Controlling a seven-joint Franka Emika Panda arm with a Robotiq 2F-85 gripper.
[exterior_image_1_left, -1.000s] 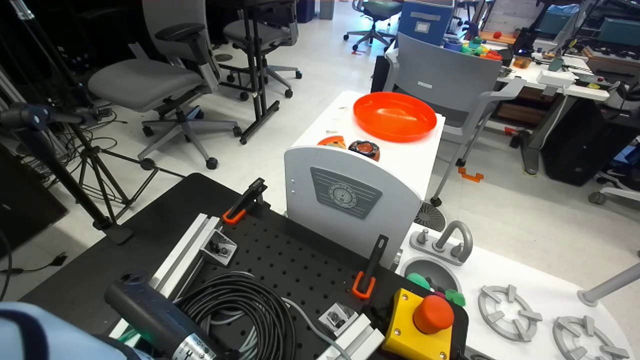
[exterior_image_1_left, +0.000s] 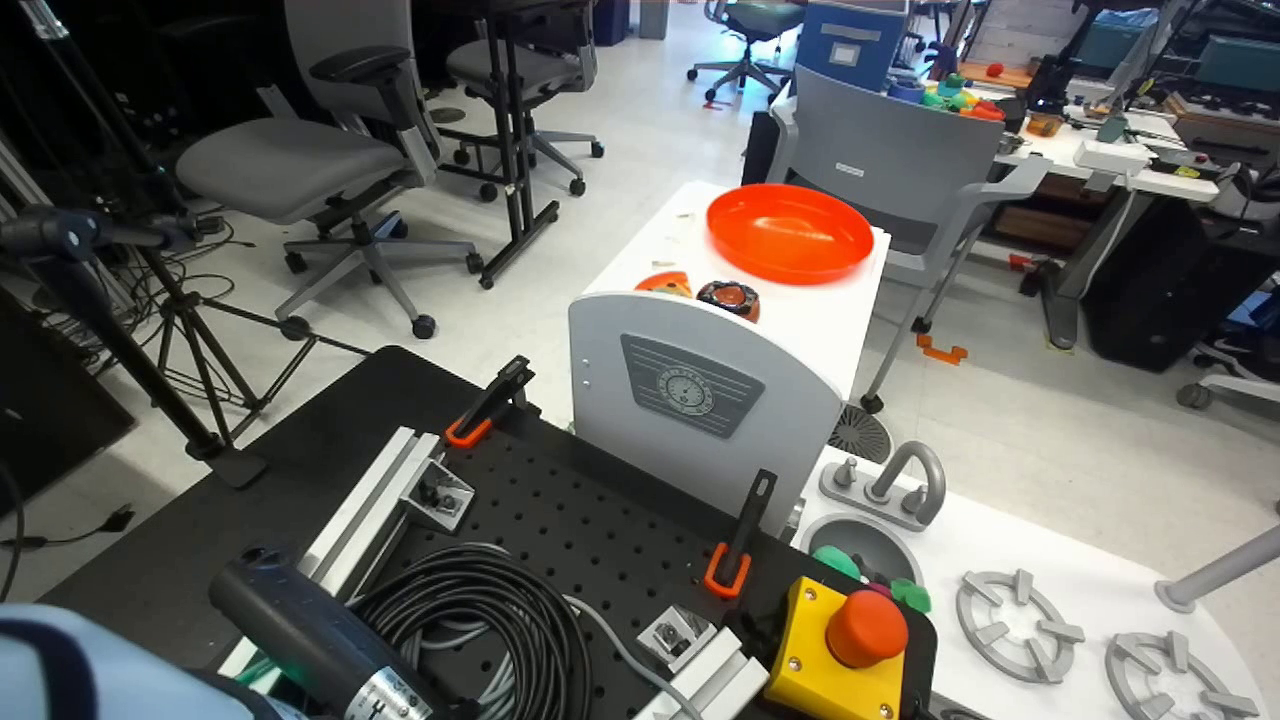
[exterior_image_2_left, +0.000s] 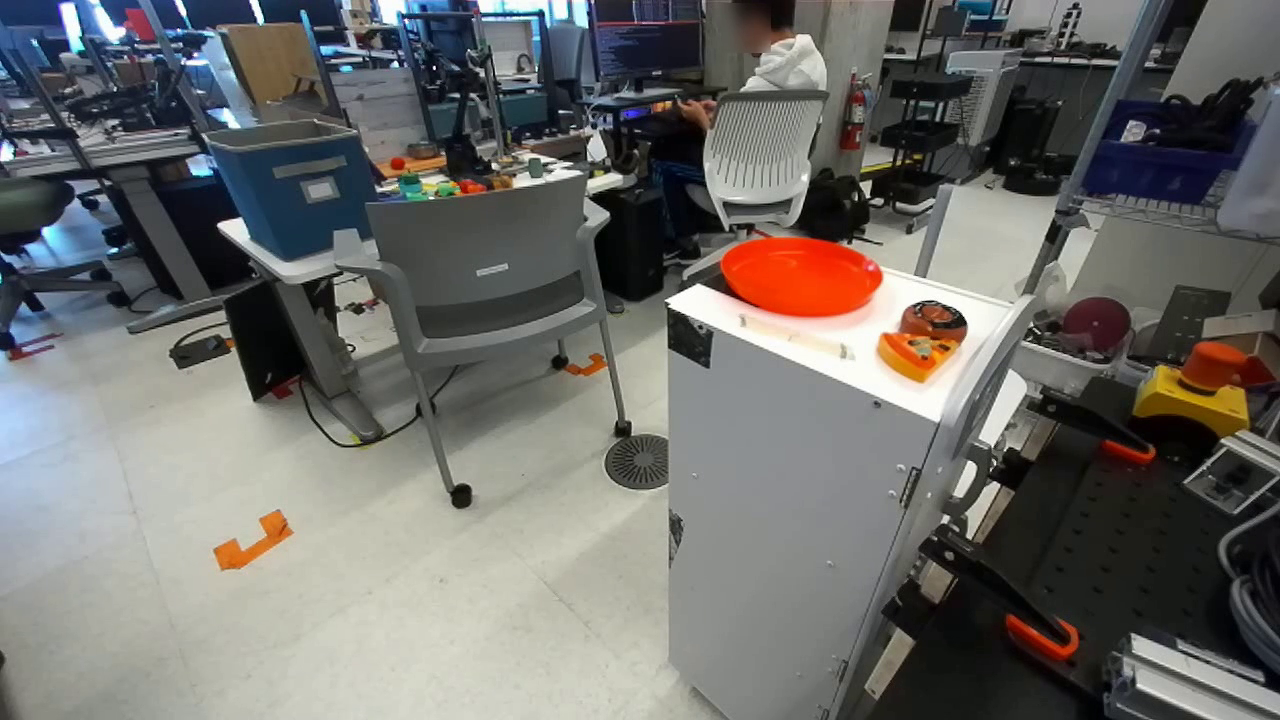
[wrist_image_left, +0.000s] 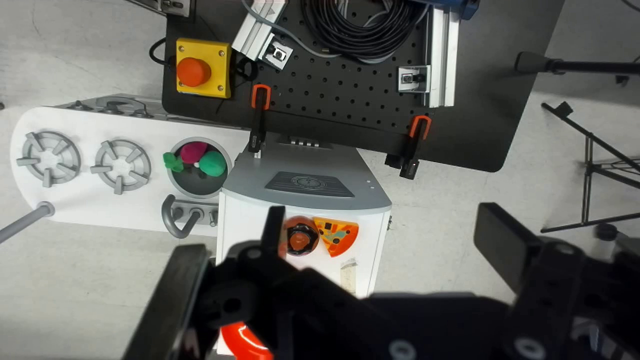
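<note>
Seen from above in the wrist view, my gripper is open, its dark fingers (wrist_image_left: 507, 243) wide apart with nothing between them. The left finger overlaps the edge of a round brown toy (wrist_image_left: 301, 237) in the picture. Beside that toy lies an orange pizza-slice toy (wrist_image_left: 337, 236), both on the white cabinet top (wrist_image_left: 364, 264). A red-orange plate (exterior_image_2_left: 801, 276) rests farther back on the same top; my hand covers much of it in the wrist view. Exterior view 1 shows part of the arm (exterior_image_1_left: 336, 642) at lower left, but no fingers.
Green and magenta toys (wrist_image_left: 211, 163) lie in the toy sink (wrist_image_left: 180, 150) next to two grey burners (wrist_image_left: 122, 167). A yellow box with a red button (wrist_image_left: 204, 68), clamps (wrist_image_left: 258, 119) and coiled cable (wrist_image_left: 363, 30) crowd the black table (wrist_image_left: 480, 129). A grey panel (exterior_image_1_left: 696, 390) rises at the cabinet's edge.
</note>
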